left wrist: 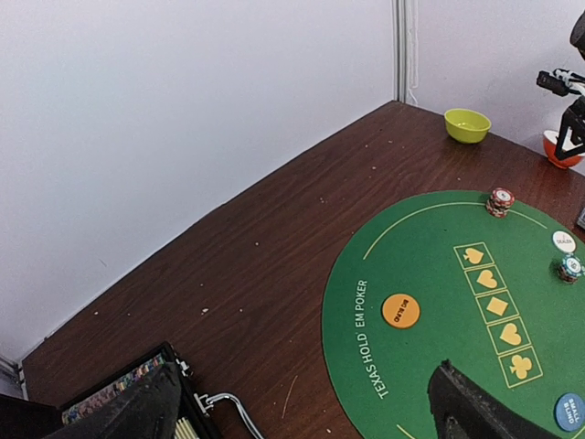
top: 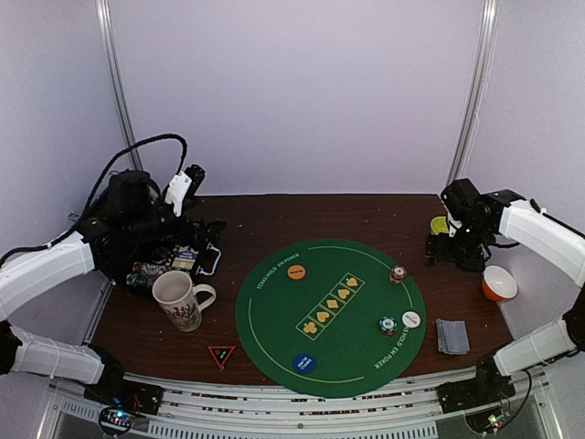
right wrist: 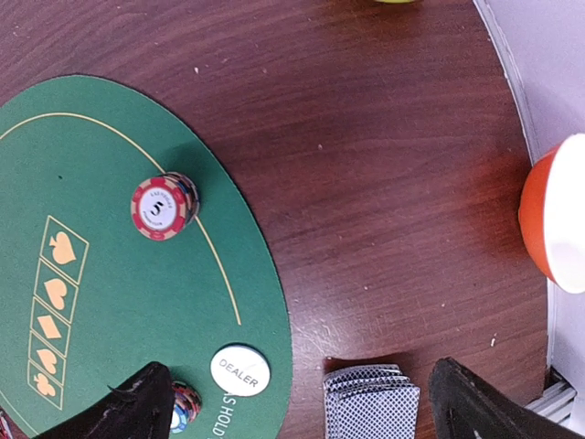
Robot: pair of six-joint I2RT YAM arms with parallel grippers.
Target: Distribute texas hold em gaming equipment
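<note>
On the green poker mat (top: 274, 320) a red chip stack (top: 398, 273) stands near the right edge, with a dark blue-and-white chip stack (top: 388, 325) and the white dealer button (top: 411, 319) nearer the front. The orange big blind button (top: 296, 272) lies back left, the blue small blind button (top: 304, 363) at the front. A grey patterned card deck (right wrist: 370, 407) rests right of the mat. Over the black case of chips (left wrist: 119, 384), my left gripper is open and empty. My right gripper hangs open above the right side, also empty.
A white mug (top: 178, 302) and a red-edged black triangle (top: 221, 356) sit at the front left. Near the right wall are a yellow-green bowl (left wrist: 467, 126) and an orange-and-white bowl (top: 499, 283). The table behind the mat is clear.
</note>
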